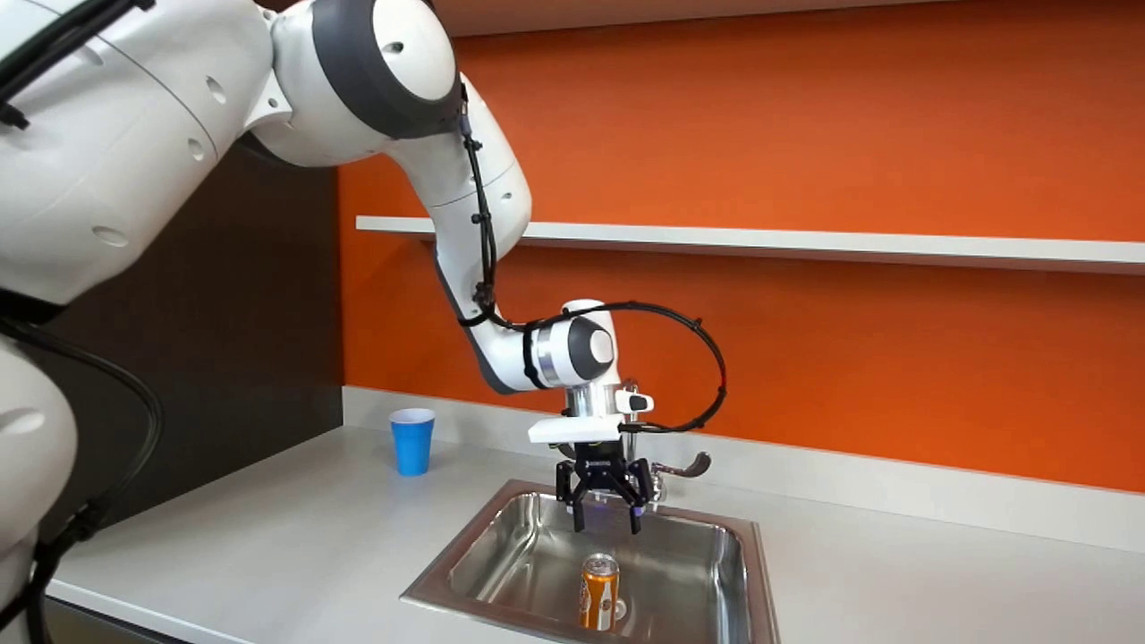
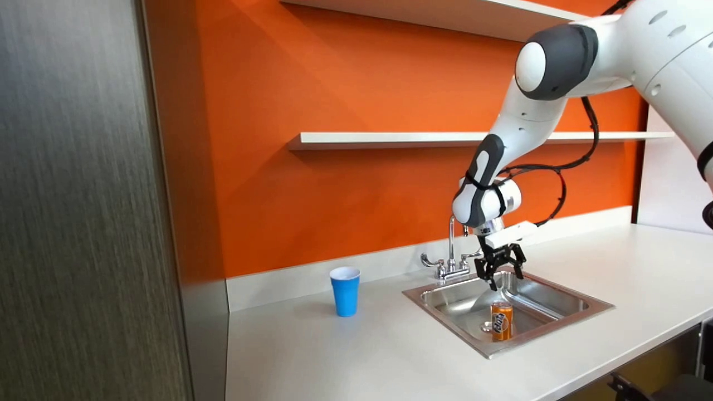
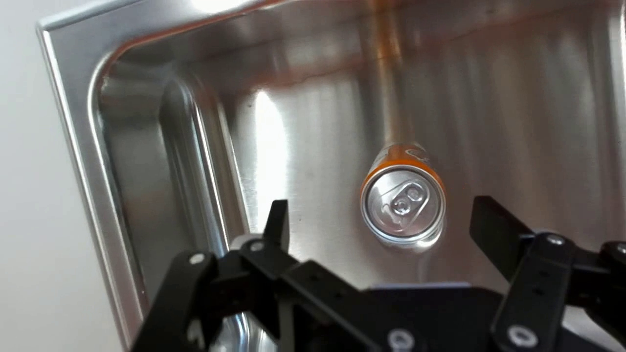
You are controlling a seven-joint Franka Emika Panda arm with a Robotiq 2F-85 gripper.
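Note:
An orange soda can (image 1: 600, 597) stands upright on the floor of the steel sink (image 1: 757, 574). In the wrist view the top of the can (image 3: 403, 202) shows between and beyond my spread fingertips, touching neither. My gripper (image 1: 606, 522) hangs open above the sink, clear of the can. From the second exterior view, the gripper (image 2: 506, 277) is over the far side of the basin and the can (image 2: 502, 322) is below it, towards the front. Nothing is between the fingers.
A blue cup (image 2: 345, 292) stands on the counter left of the sink. Behind the sink rises the faucet (image 2: 452, 257), close to my gripper. A white shelf (image 1: 837, 245) runs along the orange wall. The counter right of the sink is clear.

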